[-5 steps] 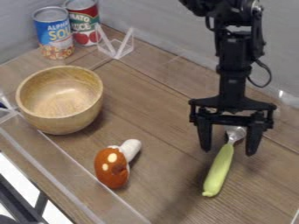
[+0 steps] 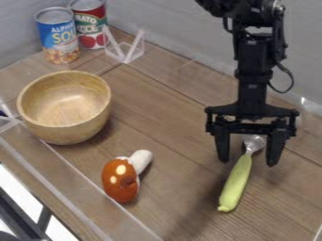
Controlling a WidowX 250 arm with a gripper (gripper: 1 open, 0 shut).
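Observation:
My black gripper (image 2: 249,144) hangs open at the right of the camera view, its two fingers on either side of the upper part of a utensil with a long pale green handle (image 2: 235,185) and a grey metal head. The utensil lies on the wooden table, pointing toward the front edge. I cannot tell whether the fingers touch it.
A wooden bowl (image 2: 64,108) sits at the left. An orange-and-white mushroom-like object (image 2: 122,179) lies at front left. Two cans (image 2: 59,38) stand at back left beside a small clear plastic holder. The middle of the table is clear.

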